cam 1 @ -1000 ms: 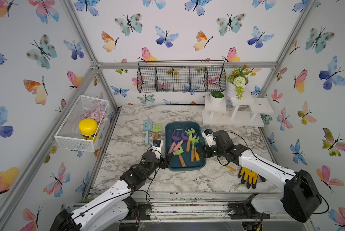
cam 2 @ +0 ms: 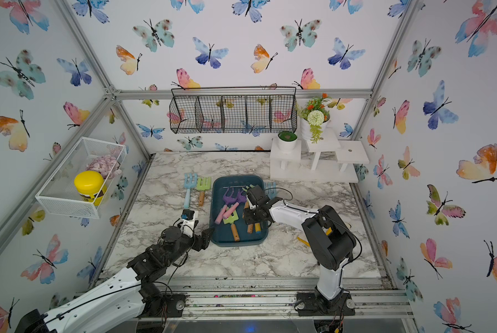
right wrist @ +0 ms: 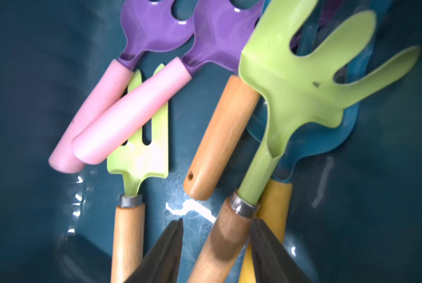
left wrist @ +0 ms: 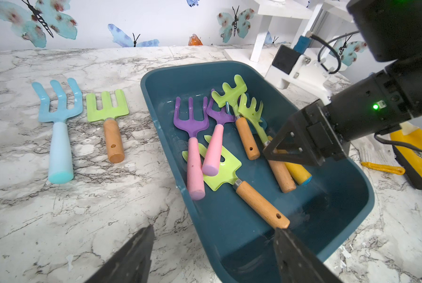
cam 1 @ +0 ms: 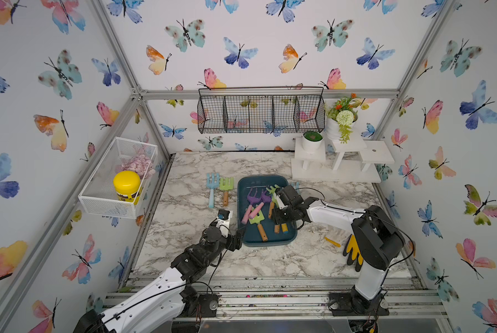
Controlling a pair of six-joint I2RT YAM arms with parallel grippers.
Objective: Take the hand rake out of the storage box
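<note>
The dark teal storage box (left wrist: 220, 245) holds hand rakes and other tools: two purple rakes with pink handles (right wrist: 117, 122), a green fork (right wrist: 140, 160), green rakes (right wrist: 291, 108), and a blue tool with a yellow handle (right wrist: 279, 202). My right gripper is open low over the box, its fingers either side of the wooden handle (right wrist: 222, 243) of a green rake. My left gripper stands open at the box's front left, nothing between its fingers.
A blue rake (left wrist: 60, 146) and a green rake (left wrist: 112, 136) lie on the marble table left of the box. A white stand (cam 1: 331, 169) is behind; gloves (cam 1: 353, 255) lie front right. The table's left front is clear.
The right arm has moved left over the box, its gripper reaching the tools' handles. My left gripper has shifted slightly.
</note>
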